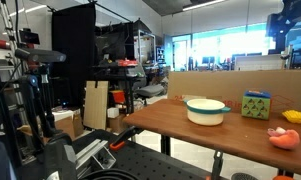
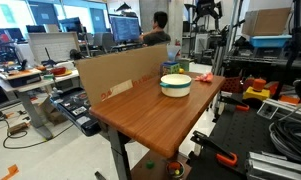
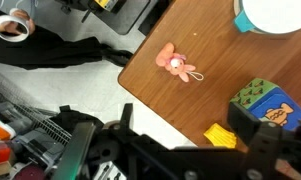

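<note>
My gripper is open high above the table, its two dark fingers wide apart with nothing between them. In the second exterior view the gripper [image 2: 206, 12] hangs well over the far end. A pink plush toy [image 3: 174, 62] lies near the table edge, ahead of the fingers in the wrist view. To its right are a green patterned box with blue on top [image 3: 268, 104] and a yellow object [image 3: 220, 136]. The white bowl with a teal rim [image 1: 206, 112] stands left of the box in the first exterior view; its inside is hidden there.
The wooden table [image 2: 150, 119] has a wide bare area in front of the bowl. A brown panel [image 2: 120, 74] stands along its far side. Past the table edge, the floor holds a black stand and cables [image 1: 100, 158].
</note>
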